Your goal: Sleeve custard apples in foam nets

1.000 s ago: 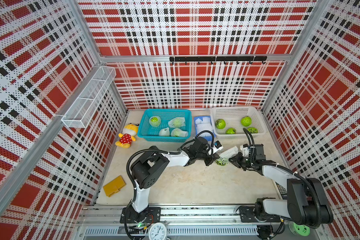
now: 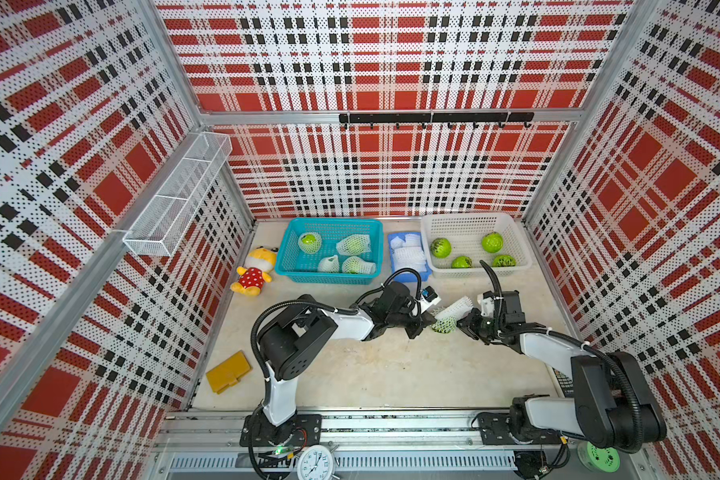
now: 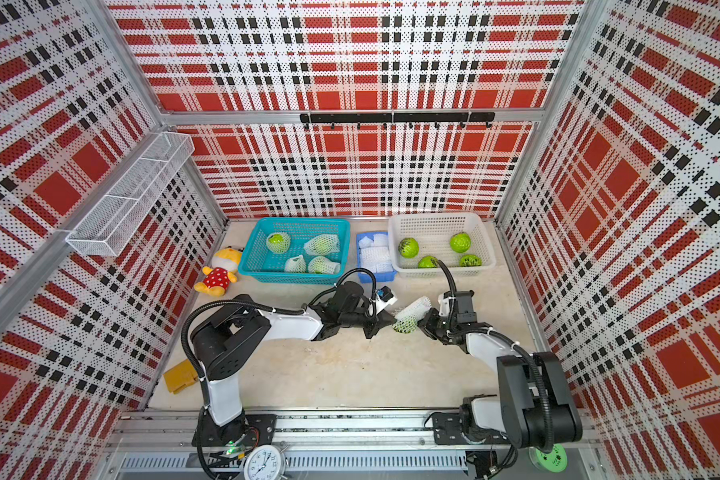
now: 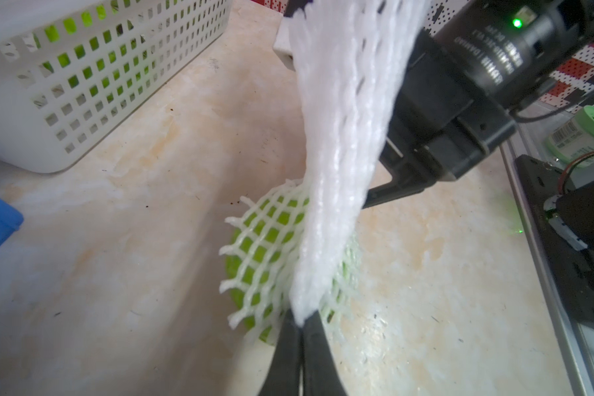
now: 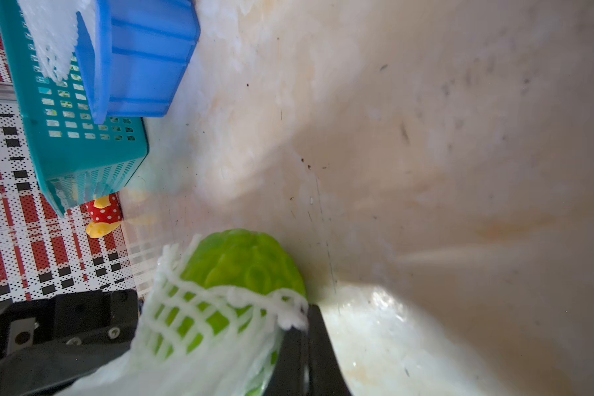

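Note:
A green custard apple (image 5: 244,257) sits on the table between my grippers, a white foam net (image 4: 336,145) drawn over part of it, its loose length rising beyond. In the left wrist view my left gripper is shut on the net. In the right wrist view my right gripper is shut at the net's rolled edge, pinching it against the apple's side, and the apple's top is bare. The fingertips are partly hidden by net.
A white basket (image 2: 476,224) holds several bare apples. A blue bin (image 2: 408,272) holds nets. A teal basket (image 2: 289,252) holds several netted apples. A plush toy (image 2: 252,278) and yellow item (image 2: 228,372) lie left. The front table is clear.
In the top left view, both arms have shifted slightly around the apple and net, my left gripper a little toward the front and left. The apple and net stay nearly in place.

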